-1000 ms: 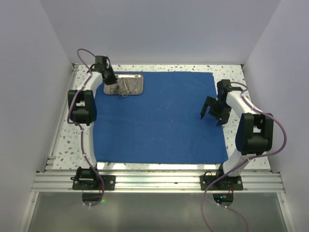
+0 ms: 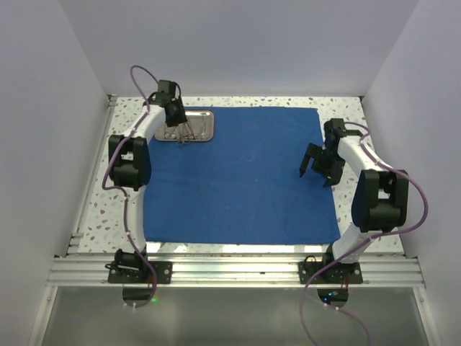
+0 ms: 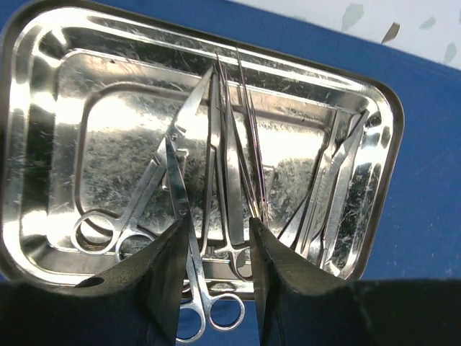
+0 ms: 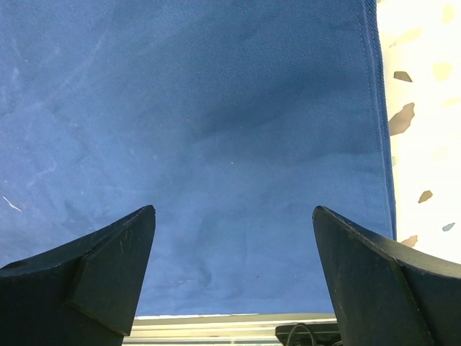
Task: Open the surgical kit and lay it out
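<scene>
A shiny metal tray point(image 3: 130, 119) lies at the far left of the blue cloth and holds several steel instruments. Scissors point(image 3: 148, 176) rest in its left part, while another ring-handled instrument point(image 3: 194, 263) has its rings over the front rim. Thin tweezers point(image 3: 252, 137) lie near the middle, and flat-handled tools point(image 3: 335, 180) sit at the right end. Above the tray hovers my left gripper, part open, with a gap between its fingers and nothing visibly held. My right gripper is wide open and empty over the cloth's right side.
The blue cloth point(image 2: 238, 180) is bare apart from the tray, leaving wide free room in its middle and right. Speckled table surface point(image 2: 346, 108) shows around it. Grey walls point(image 2: 245, 47) enclose the back and sides.
My left gripper has moved to the right, from over the tray's left end toward its middle. The tray and my right arm look unmoved.
</scene>
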